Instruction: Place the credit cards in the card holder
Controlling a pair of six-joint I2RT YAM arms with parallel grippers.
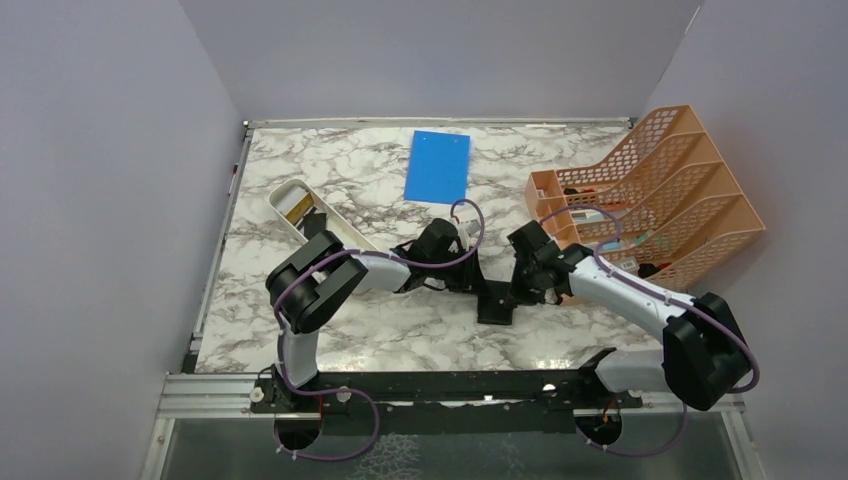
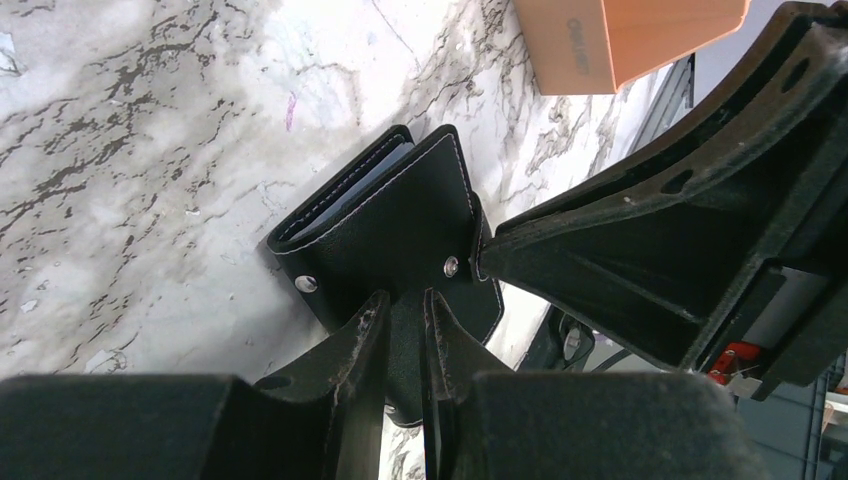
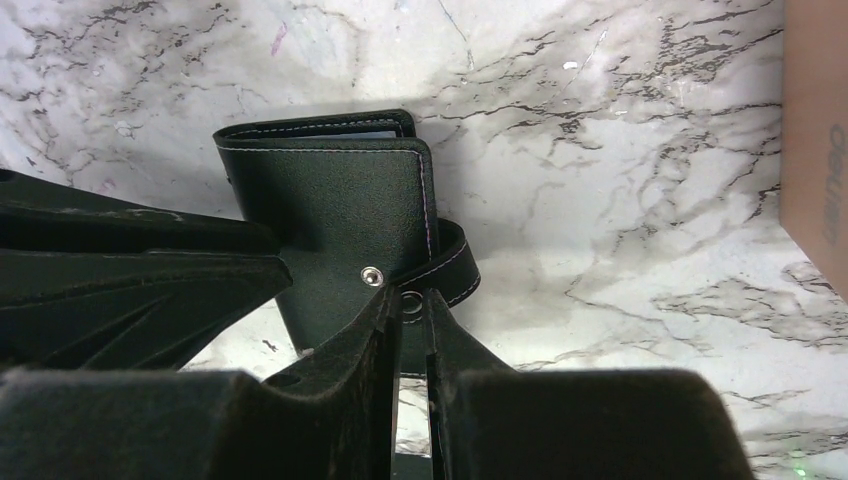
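Note:
The black card holder [image 1: 495,309] lies on the marble table, partly under both grippers. A pale card edge [image 2: 352,190] shows inside its slot. My left gripper [image 1: 482,290] comes from the left; its fingers [image 2: 372,330] are shut on the holder, though the exact grip is hard to see. From the right, my right gripper has a narrow gap between its fingertips and stands at the holder's strap [image 3: 440,270]. The strap's snap ring shows in that gap. The strap stands out in a loop at the holder's side, below a metal stud [image 3: 372,276].
An orange rack [image 1: 690,190] with several compartments stands to the right. A long white tray [image 1: 345,228] lies at the left, partly behind the left arm. Farther back is a blue sheet [image 1: 437,166]. The table's front left part is bare.

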